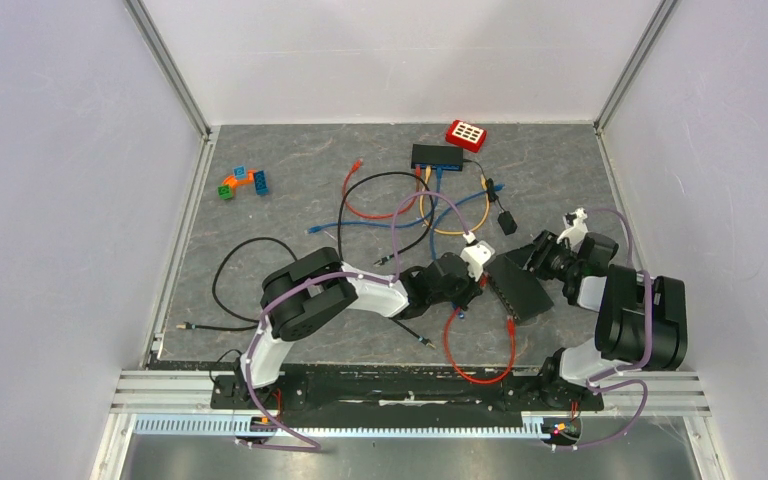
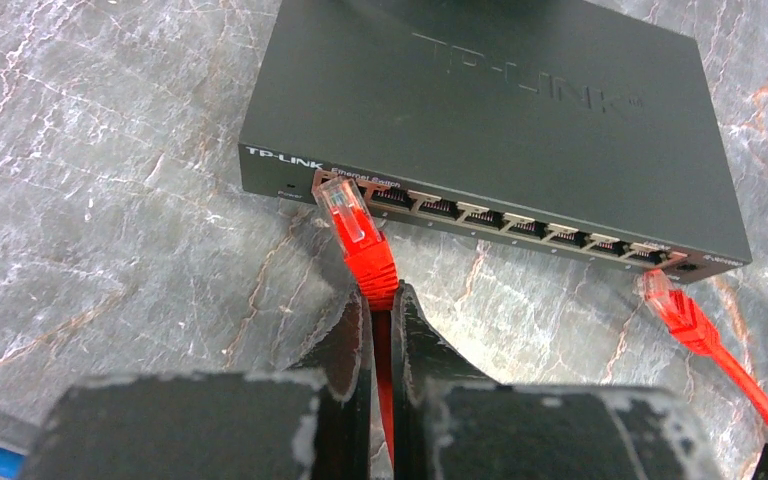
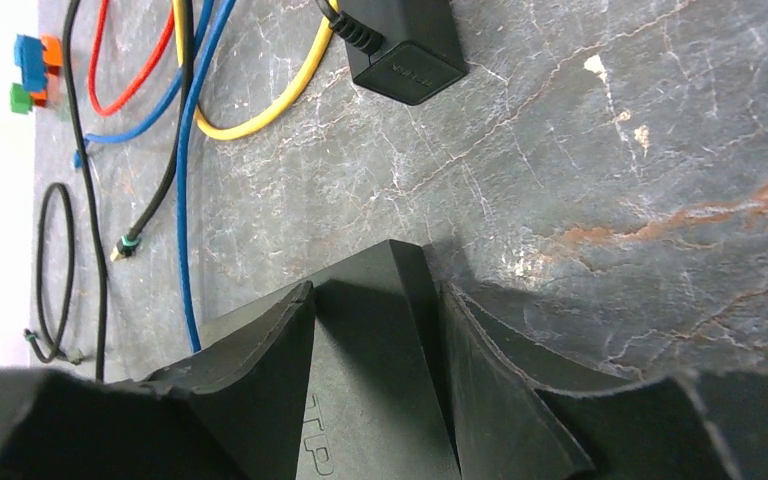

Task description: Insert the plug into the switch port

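A dark TP-LINK switch (image 2: 490, 100) lies at the right of the table, its row of ports toward my left gripper. That gripper is shut on a red cable's plug (image 2: 358, 240), whose clear tip is at the left end of the port row; whether it is inside cannot be told. A second red plug (image 2: 680, 310) is by the right end of the port row. My right gripper straddles the far corner of the switch (image 3: 360, 400), fingers apart, close against the casing.
A black power adapter (image 3: 400, 60) lies behind the switch. Tangled cables, a smaller switch (image 1: 437, 153), a red device (image 1: 466, 134) and coloured bricks (image 1: 243, 180) are farther back and left. The far left table is mostly clear.
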